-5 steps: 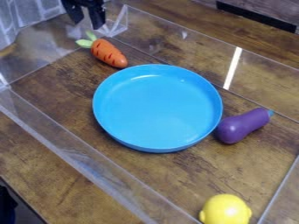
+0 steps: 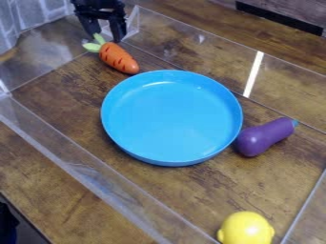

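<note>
The black gripper (image 2: pixel 102 21) is at the top left edge of the view, partly cut off, just above the leafy end of an orange toy carrot (image 2: pixel 117 58). Whether its fingers are open or shut is hard to make out. A round blue plate (image 2: pixel 171 116) lies in the middle, with a purple eggplant (image 2: pixel 261 138) to its right and a yellow lemon (image 2: pixel 245 229) near the bottom edge.
Clear plastic walls border the wooden surface (image 2: pixel 140 200), with a white cloth behind the left wall. Bare wood lies below and left of the plate.
The gripper has shifted slightly at the top left, near the carrot. The carrot, plate, eggplant and lemon are where they were.
</note>
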